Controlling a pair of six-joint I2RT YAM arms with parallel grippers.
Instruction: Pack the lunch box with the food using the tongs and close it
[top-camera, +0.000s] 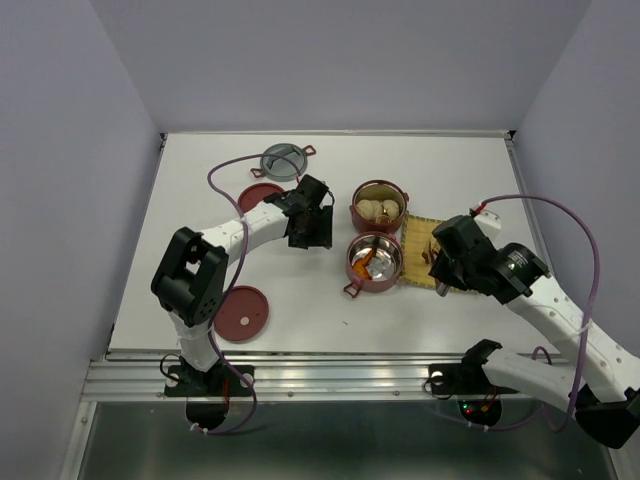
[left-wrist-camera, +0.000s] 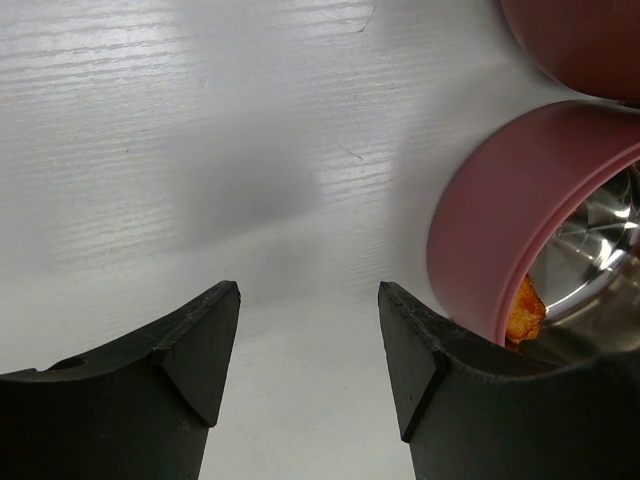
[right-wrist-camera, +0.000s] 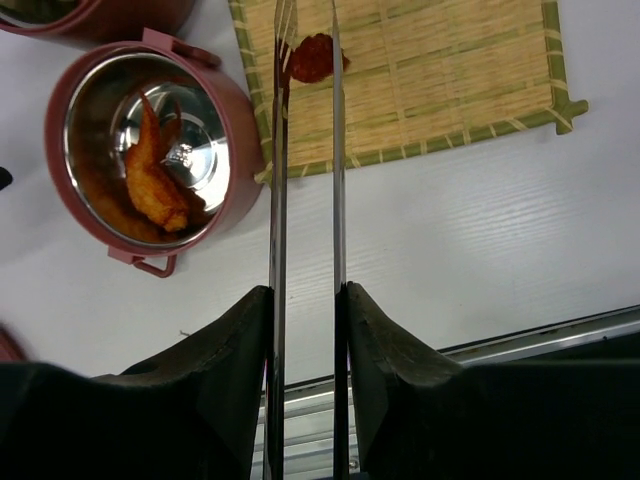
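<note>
A maroon lunch container (top-camera: 358, 280) holds orange fried food (right-wrist-camera: 155, 190); behind it a second container (top-camera: 368, 222) holds pale round buns. My right gripper is shut on metal tongs (right-wrist-camera: 339, 230), whose tips are over a red-brown piece of food (right-wrist-camera: 312, 60) on the bamboo mat (right-wrist-camera: 450, 70); whether the tips grip it is unclear. My left gripper stands open left of the containers, nothing between its fingers.
A grey lid (top-camera: 284, 160) lies at the back left, with maroon lids (top-camera: 240, 312) at front left and behind the left arm. The front middle and back right of the table are clear.
</note>
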